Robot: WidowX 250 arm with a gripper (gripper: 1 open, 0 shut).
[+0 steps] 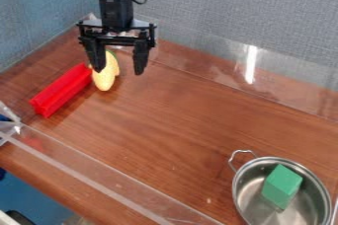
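Observation:
My black gripper (115,59) hangs open at the upper left of the table, over a yellow oblong object (106,79) that lies just right of a long red bar (61,91). The top of the yellow object is partly hidden by the gripper, and I cannot tell whether they touch. At the lower right a steel pot (311,207) with a wire handle holds a green block (282,186).
The wooden table (172,130) is clear through the middle. Grey-blue walls stand at the back and left, with clear strips along the back and front edges. Partly visible items sit at the far left edge.

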